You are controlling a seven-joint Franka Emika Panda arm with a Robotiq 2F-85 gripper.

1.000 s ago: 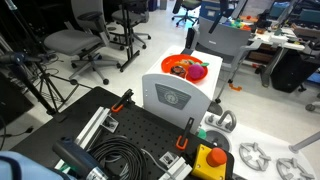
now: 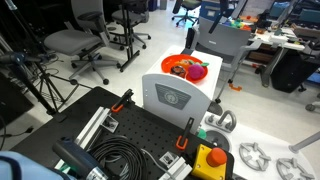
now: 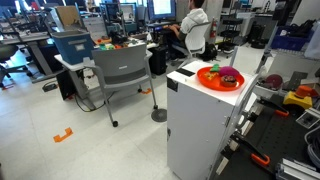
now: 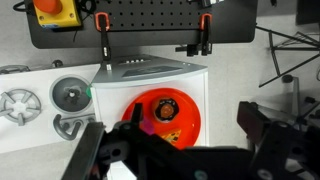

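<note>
An orange-red plate [image 4: 190, 110] rests on top of a white cabinet [image 2: 171, 96]. On the plate lie a brown ring-shaped item [image 4: 166, 108], a magenta item [image 4: 147, 127] and an orange wedge [image 4: 173, 137] like a pizza slice. In the second exterior view the magenta item [image 3: 229, 74] stands up from the plate's right side. My gripper is open above the plate, its dark fingers [image 4: 257, 128] wide apart to either side. Nothing is between them. Part of the magenta item is hidden by the left finger.
Beside the cabinet is a white play-kitchen top with a small sink [image 4: 70, 95] and faucet, plus stove rings [image 4: 20, 106]. A yellow box with a red knob [image 2: 212, 158] sits near the black table edge. Black cable [image 2: 120, 158] lies coiled on the table. Chairs [image 3: 124, 76] stand behind.
</note>
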